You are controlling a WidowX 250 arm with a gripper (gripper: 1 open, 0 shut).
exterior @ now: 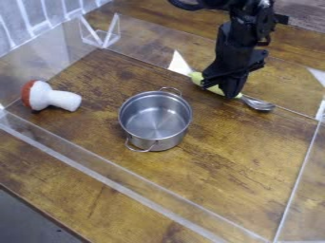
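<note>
My black gripper [231, 85] reaches down from the top over a utensil with a pale yellow-green handle [208, 84] and a metal spoon-like head [259, 105]. The fingertips are at the handle, partly hiding it; whether they close on it is too small to tell. A steel pot [155, 118] with two side handles stands left of and in front of the gripper. A white object with a red cap [38, 96] lies on its side at the left.
Clear low walls border the wooden table [191, 190]. The front middle and right of the tabletop are bare. A small clear triangular piece stands at the back left.
</note>
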